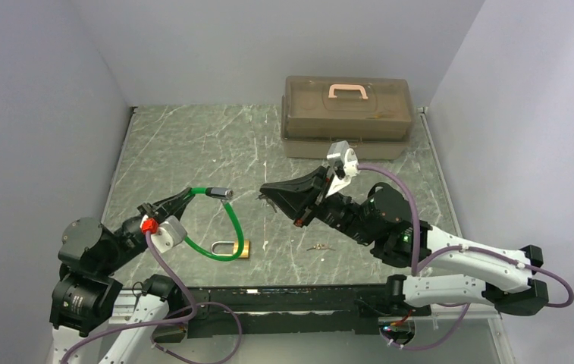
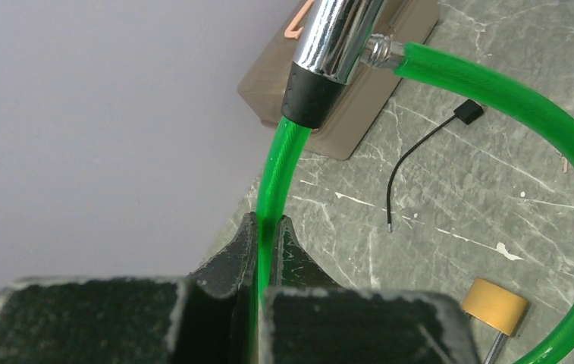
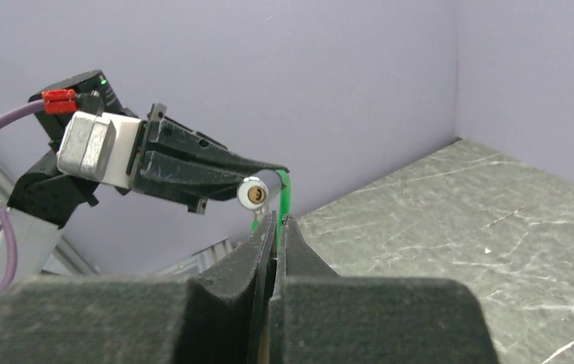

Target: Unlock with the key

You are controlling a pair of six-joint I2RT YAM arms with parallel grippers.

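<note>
My left gripper (image 1: 191, 192) is shut on the green cable lock (image 2: 283, 163), close behind the black collar of its metal cylinder. The cylinder (image 1: 220, 192) points right, and the cable loops down and joins back at its side. A round brass keyhole face (image 3: 256, 195) looks toward the right wrist camera, with no key showing in it. My right gripper (image 1: 263, 189) is shut right of the cylinder, a short gap apart, and holds small keys by its fingertips. Small keys (image 1: 270, 204) hang from its tips; other keys (image 1: 320, 247) rest nearer the front edge.
A brass padlock (image 1: 242, 249) lies on the marble table beside the cable loop. A thin black cord with a square black head (image 2: 468, 111) lies on the tabletop. The brown toolbox (image 1: 348, 114) stands at the back right. The back left of the table is clear.
</note>
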